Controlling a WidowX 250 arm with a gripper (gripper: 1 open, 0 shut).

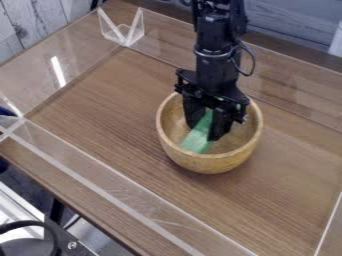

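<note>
A round tan bowl [209, 155] sits on the wooden table [94, 120] right of centre. Inside it is a green object [199, 133], long and slanted. My black gripper [210, 115] reaches down from the top into the bowl and is shut on the green object.
A clear plastic piece [122, 27] stands at the back left. Black cables and a dark base lie at the bottom left corner. The table is clear left and right of the bowl.
</note>
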